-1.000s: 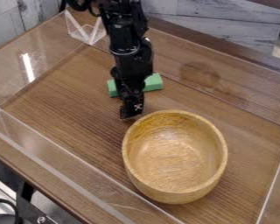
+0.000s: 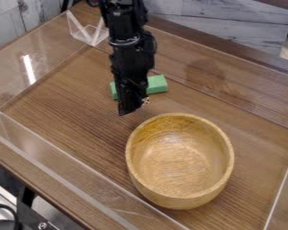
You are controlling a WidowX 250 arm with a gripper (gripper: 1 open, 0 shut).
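My black gripper (image 2: 130,103) hangs low over the wooden table, just above and left of a light-coloured wooden bowl (image 2: 179,160). Its fingertips look close together, with nothing visible between them. Behind it lies a green block (image 2: 154,84), partly hidden by the gripper. The bowl looks empty.
The wooden table (image 2: 57,108) is clear to the left and right. A clear plastic object (image 2: 89,25) stands at the back left, behind the arm. A pale wall runs along the back, and a dark cable is at the bottom left corner.
My gripper has risen a little and shifted slightly left, away from the bowl. The bowl and green block look unmoved.
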